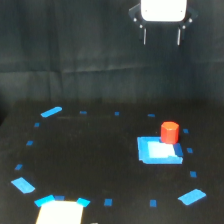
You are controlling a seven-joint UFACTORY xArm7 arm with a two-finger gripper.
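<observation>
My gripper [163, 36] hangs high at the top right, far above the table. It is open: its two thin fingers [145, 36] point down well apart, with nothing between them. Below and slightly right, a small red block [170, 132] stands upright at the back right of a flat blue square [144, 149] with a white middle [161, 151]. Whether the block rests on the blue square or just behind it, I cannot tell.
Several small blue marks dot the black table, with longer blue strips at the left [22, 185], back left and lower right [192, 197]. A pale cream object [60, 213] is cut off at the bottom edge. The table's middle is clear.
</observation>
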